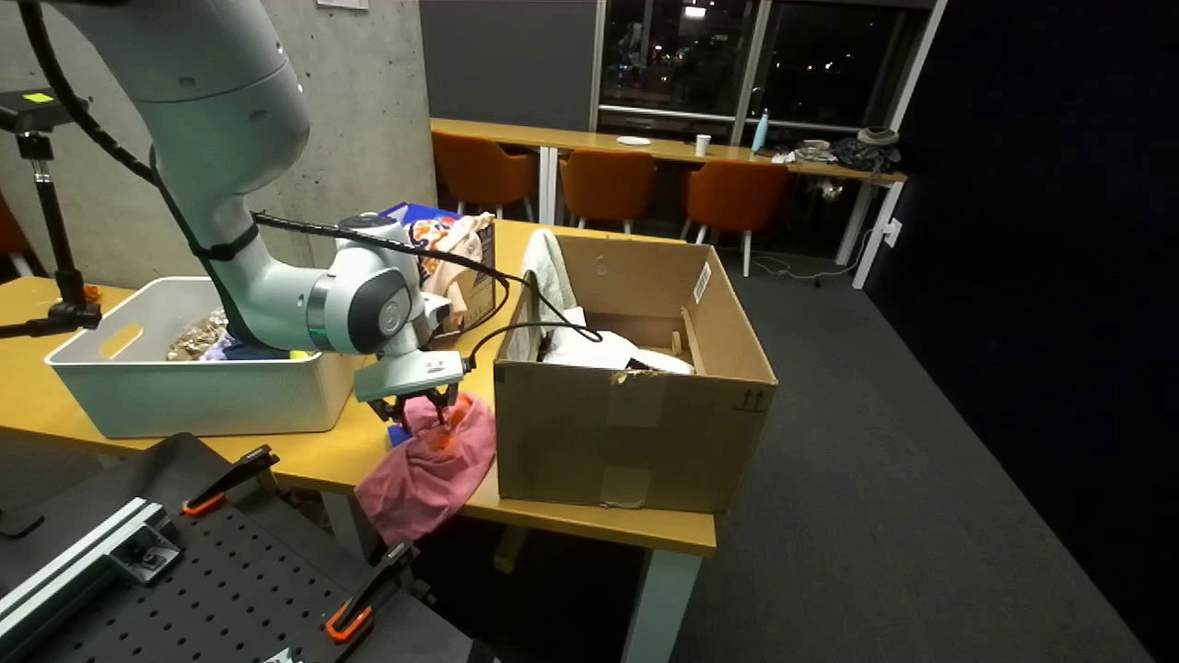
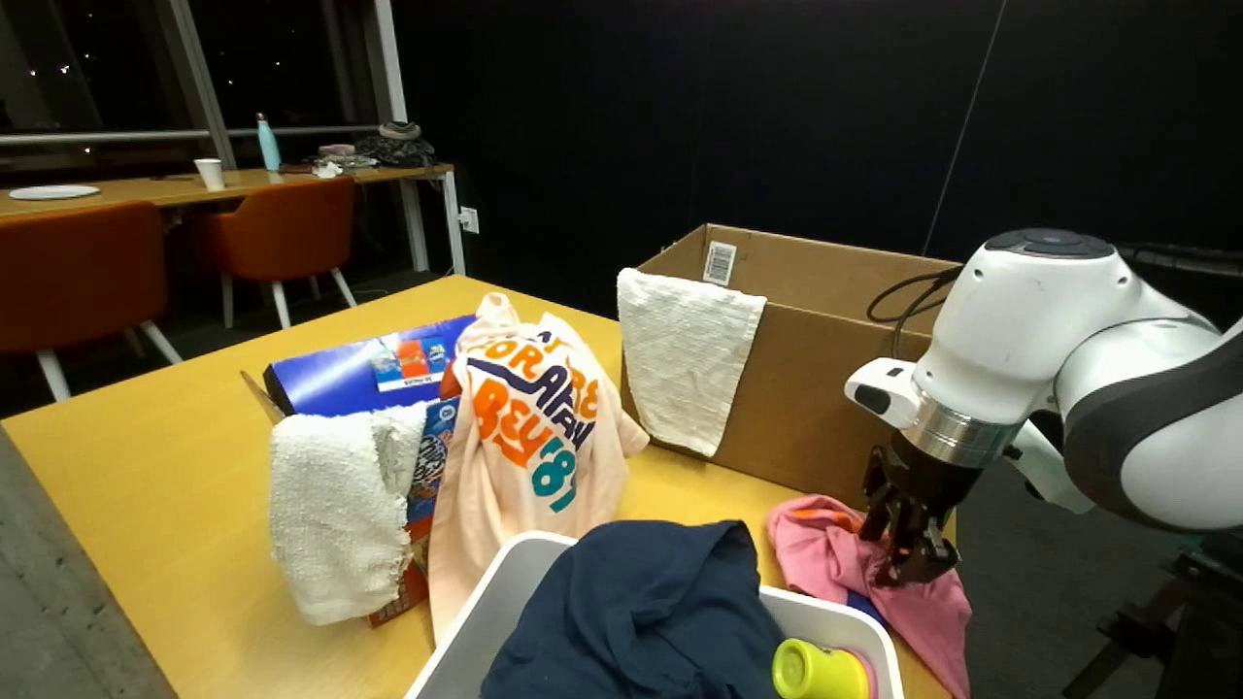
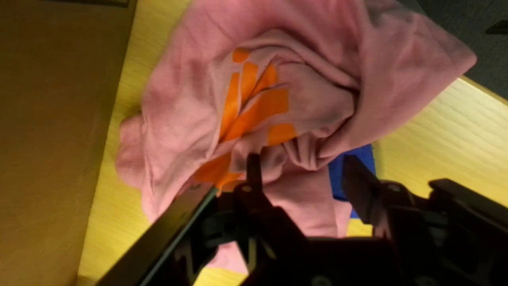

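A pink cloth [image 1: 426, 470] with an orange print lies crumpled at the table's front edge, part of it hanging over. In the wrist view the same cloth [image 3: 304, 62] spreads beneath my gripper, whose fingers stand apart. One dark fingertip [image 3: 253, 169] is against or just above the folds; contact cannot be told. The other finger [image 3: 357, 186] is over a blue piece [image 3: 362, 155] that shows from under the cloth. In the second exterior view my gripper [image 2: 897, 548] is low over the cloth [image 2: 816, 542]. No cloth shows pinched between the fingers.
A cardboard box [image 1: 630, 442] stands close beside the cloth, with a white towel [image 2: 688, 361] over its rim. On the other side is a white bin [image 1: 210, 392] holding a navy cloth [image 2: 635, 617] and a yellow cup [image 2: 816, 670]. Behind stand boxes draped with a printed shirt [image 2: 530, 431].
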